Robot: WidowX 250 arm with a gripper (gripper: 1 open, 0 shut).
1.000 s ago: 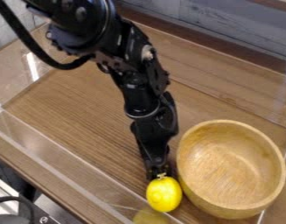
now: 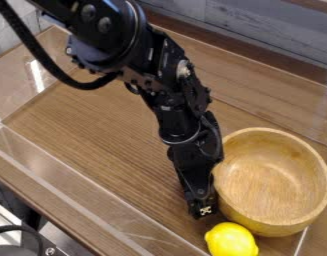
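My gripper (image 2: 203,207) reaches down beside the left side of a wooden bowl (image 2: 279,175), low over the table, with its fingers open. A yellow lemon-like object (image 2: 231,241) lies just below and to the right of the fingertips, in front of the bowl, apart from the gripper as far as I can tell.
The wooden table (image 2: 86,135) is clear to the left and behind. A clear edge strip runs along the front left, with dark cables at the lower left corner. A panelled wall stands at the back.
The yellow object has shifted right, from beneath my fingertips to in front of the bowl. My gripper has moved slightly down and to the right.
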